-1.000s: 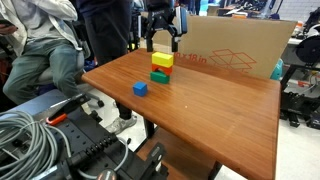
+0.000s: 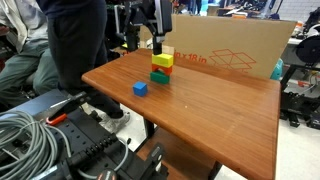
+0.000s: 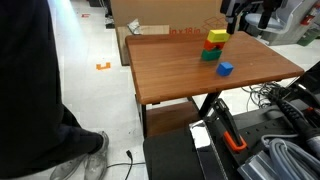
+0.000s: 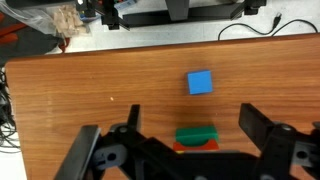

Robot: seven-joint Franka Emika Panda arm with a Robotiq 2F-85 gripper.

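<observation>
A small stack stands on the wooden table: a green block (image 2: 160,77) at the bottom, a red block (image 3: 212,45) in the middle and a yellow block (image 2: 163,60) on top. A blue block (image 2: 140,89) lies alone on the table, nearer the edge; the wrist view shows this blue block (image 4: 200,82) beyond the green block (image 4: 197,133). My gripper (image 2: 144,46) hangs above table height close to the stack, open and with nothing between its fingers. The wrist view shows mostly bare tabletop, with the gripper covering much of the rest.
A cardboard panel (image 2: 225,42) stands upright along one side of the table (image 2: 222,105). Most of the tabletop is bare. Cables (image 2: 28,145) and equipment lie beside the table, and a person stands close by.
In exterior view 1 my gripper was farther to the right; now it is farther left. The blocks look unmoved.
</observation>
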